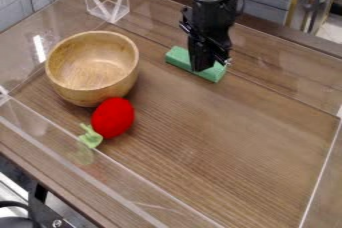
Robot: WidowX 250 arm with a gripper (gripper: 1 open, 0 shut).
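My black gripper (218, 50) hangs from the top centre, its fingers shut, just above a green block (194, 64) lying on the wooden table (227, 162). Whether the fingertips touch the block cannot be told.
A large tan bowl (92, 69) stands at the left, with a red fruit-like object (114, 116) and a small pale-green piece (90, 137) below it. A clear plastic item (107, 2) lies at the back left. The table's front and right are clear.
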